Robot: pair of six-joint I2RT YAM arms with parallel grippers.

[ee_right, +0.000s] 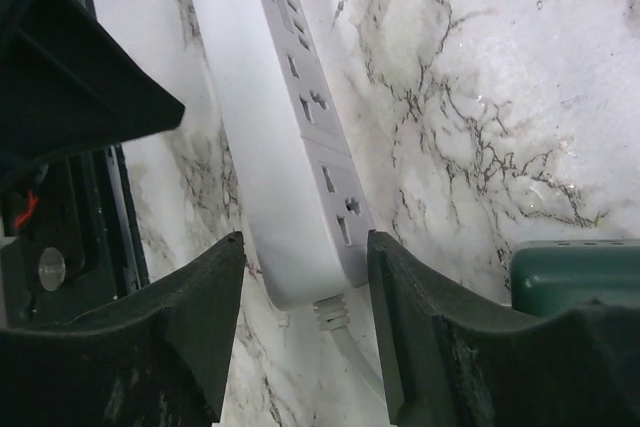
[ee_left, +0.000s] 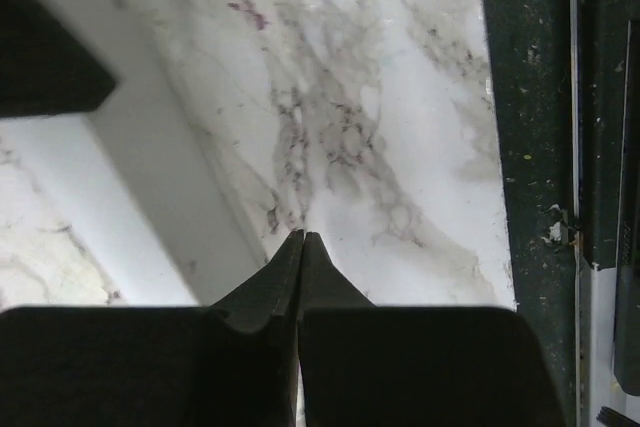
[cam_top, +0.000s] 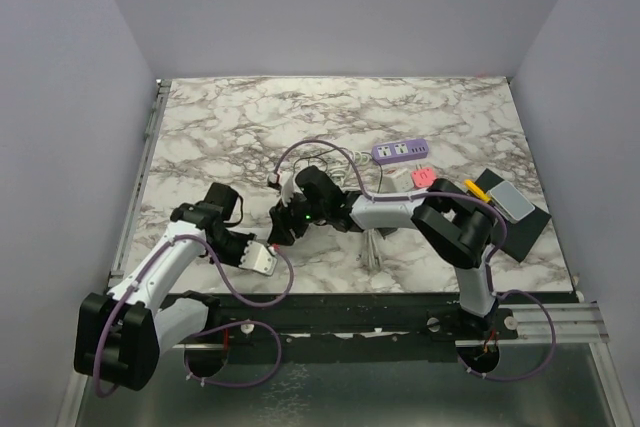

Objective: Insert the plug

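A white power strip with a row of sockets lies on the marble table in the right wrist view. My right gripper is part open around its cord end, one finger to either side; whether they touch it I cannot tell. The strip's grey cord leaves that end between the fingers. My left gripper is shut, nothing showing between its fingertips, and the strip's side stands to its left. A red plug lies at the right in the top view. In the top view, arms hide most of the white strip.
A purple power strip lies farther back, with a white adapter in front of it. A dark green object is close to my right gripper. To the right are a black board and a yellow item. The table's back is otherwise clear.
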